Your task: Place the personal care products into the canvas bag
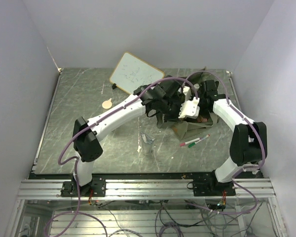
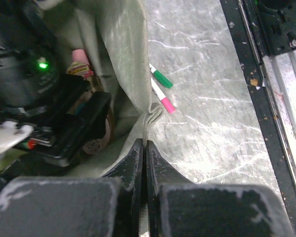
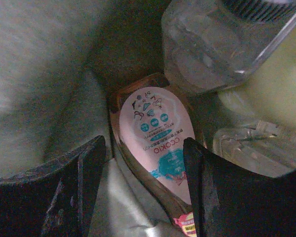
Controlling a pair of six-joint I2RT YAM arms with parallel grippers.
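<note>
The olive canvas bag lies open at the right rear of the table. My left gripper is shut on the bag's fabric edge. My right gripper is down inside the bag, fingers apart with nothing between them, above a bottle with a pink oval label. A clear container and another clear package lie beside it. A pink-capped bottle shows inside the bag in the left wrist view, partly hidden by the other arm.
A silver pouch stands front middle. Markers lie before the bag. A whiteboard is at the back, a beige round object left of centre. The left table is clear.
</note>
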